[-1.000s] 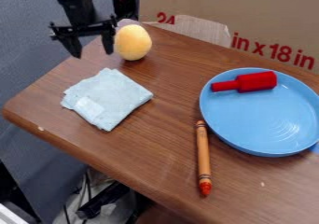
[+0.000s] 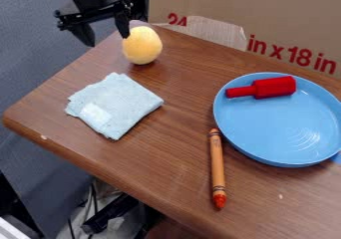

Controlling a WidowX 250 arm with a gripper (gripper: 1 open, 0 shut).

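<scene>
My black gripper [image 2: 107,34] hangs at the top left, its fingers pointing down and spread apart with nothing visible between them, just left of and above a pale yellow ball-like object [image 2: 143,48]. A folded light blue cloth [image 2: 115,106] lies on the left of the wooden table [image 2: 160,173]. On the right, a red cylindrical object [image 2: 272,87] with a narrower end rests on a blue plate [image 2: 277,133]. An orange crayon [image 2: 217,168] with a red tip lies left of the plate, toward the front.
A cardboard box [image 2: 246,24] stands along the back edge. The table's left edge drops to a grey area. The middle of the table, between cloth and plate, is clear.
Compared with about a second ago, my gripper has moved up. The objects on the table look unchanged.
</scene>
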